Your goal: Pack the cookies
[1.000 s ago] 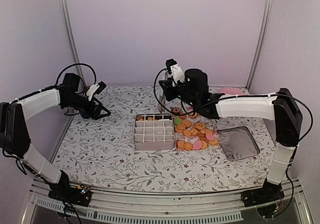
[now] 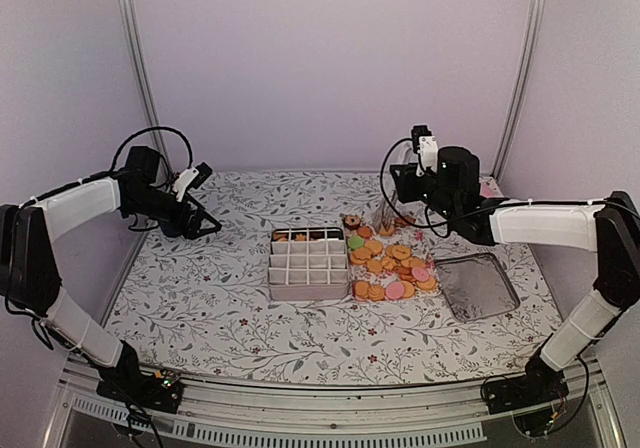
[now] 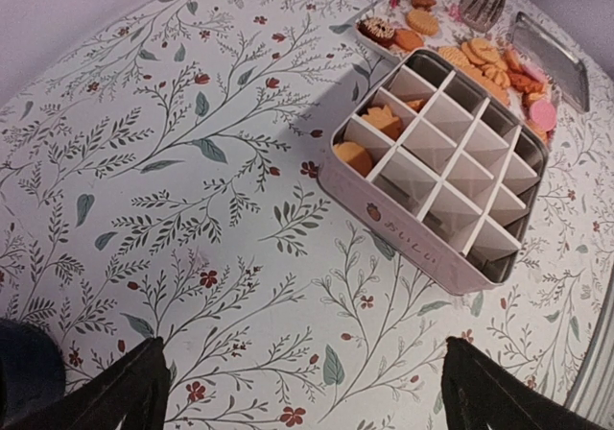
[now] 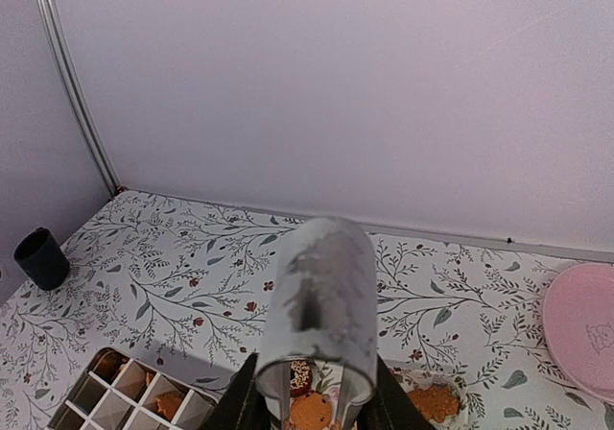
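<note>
A pink divided box [image 2: 308, 293] stands mid-table, with a round cookie [image 3: 353, 157] and a leaf-shaped cookie [image 3: 385, 120] in compartments of its back row. Several loose cookies [image 2: 368, 253] lie to the box's right. My right gripper is closed around metal tongs [image 4: 323, 305], one finger [image 4: 242, 398] on each side. The tongs' end [image 3: 482, 6] hangs over the back cookies; whether it touches one cannot be told. A cookie [image 4: 309, 411] shows below, between the tong arms. My left gripper [image 2: 207, 204] hangs open and empty at the left.
An empty grey tray [image 2: 480, 286] lies right of the cookies. A pink plate [image 4: 583, 329] is at the back right, and a dark cup [image 4: 42, 258] at the back left. The patterned table is clear in front of and left of the box.
My right arm has carried the tongs rightward from behind the box to above the back cookies. The left arm has stayed still.
</note>
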